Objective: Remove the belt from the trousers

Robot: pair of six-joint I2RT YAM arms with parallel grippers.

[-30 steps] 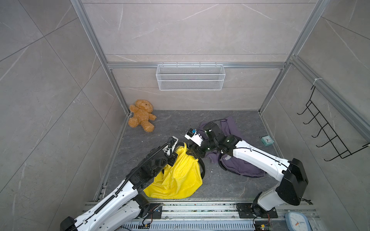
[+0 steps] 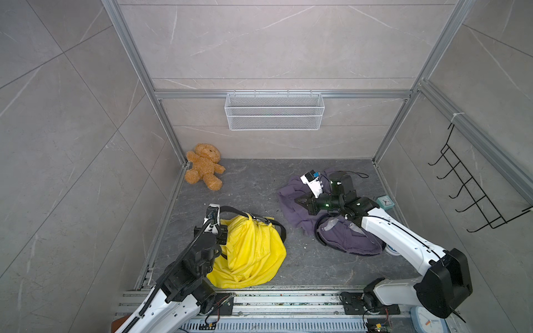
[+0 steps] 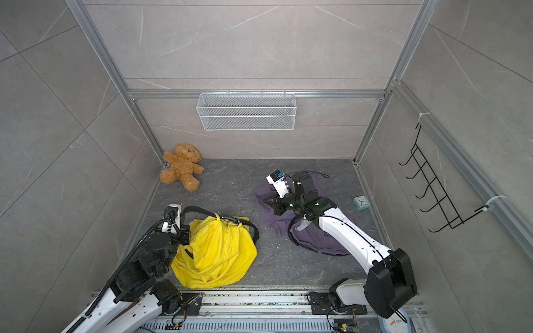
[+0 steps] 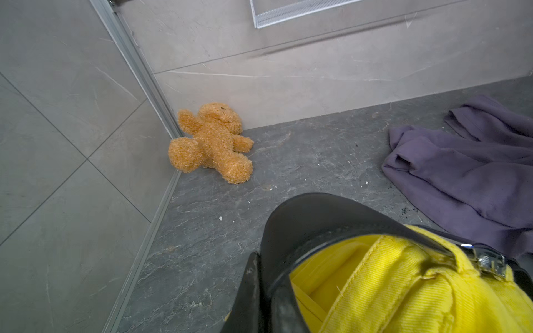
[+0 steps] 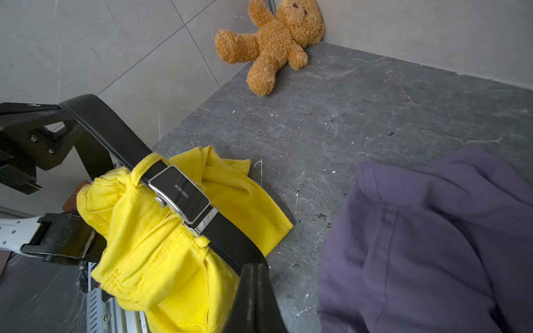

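Note:
The yellow trousers (image 2: 249, 249) lie bunched on the floor at the front, left of centre. A black belt (image 5: 233, 244) with a rectangular buckle (image 5: 180, 191) still runs through their waistband loops. One stretch of the belt rises in an arch on the left and passes between the fingers of my left gripper, which is shut on it. To the right, above the purple cloth, my right gripper is shut with nothing between its fingers. Belt's far side behind the yellow fabric is hidden.
Purple cloth (image 2: 349, 238) with a dark strap covers the floor at right, under the right arm. A teddy bear (image 2: 205, 166) sits in the back left corner, a small clock (image 3: 361, 202) by the right wall. Bare floor lies between bear and cloth.
The left gripper has moved left, drawing the belt into an arch beside the trousers. The right gripper has moved away from the waistband to the right, and the waistband has come into view.

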